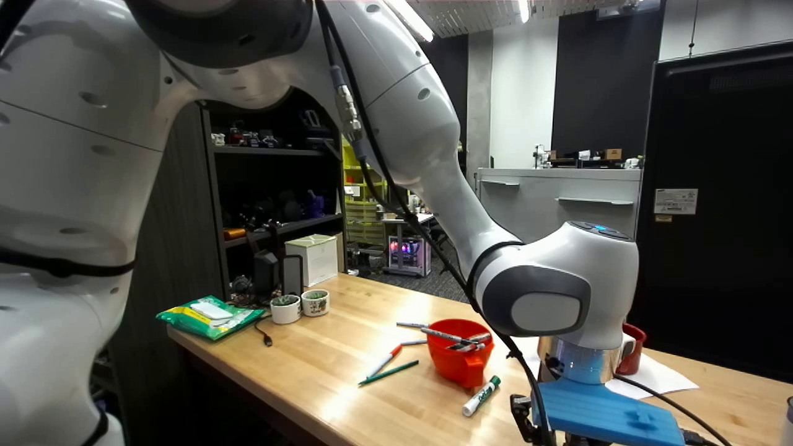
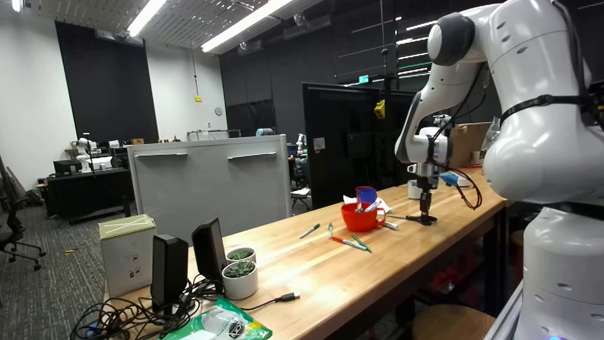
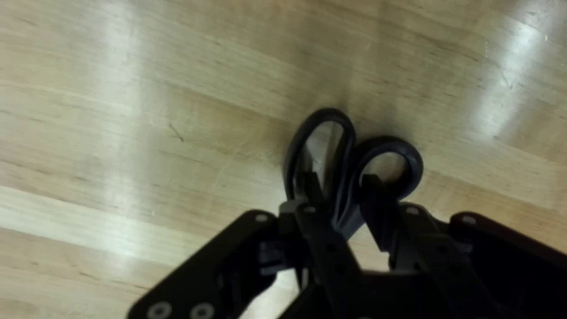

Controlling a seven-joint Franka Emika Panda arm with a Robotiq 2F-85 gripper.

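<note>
Black-handled scissors (image 3: 348,146) lie on the wooden table in the wrist view, and my gripper reaches down over their two finger loops. Its fingers stand apart, one at the left loop and the other at the right loop. The inner sides of both handles run between them; I cannot tell whether they touch. In exterior view 2 my gripper (image 2: 424,212) points straight down at the tabletop, with the scissors' blades (image 2: 399,217) extending left from beneath it. Exterior view 1 cuts the fingers off at its lower edge.
A red mug (image 1: 458,358) holding markers stands left of my gripper. Several loose markers lie around it, including a green-capped one (image 1: 481,395) nearby. Behind are another red mug (image 1: 632,349) and white paper (image 1: 658,375). Two small potted plants (image 2: 240,277) stand farther off.
</note>
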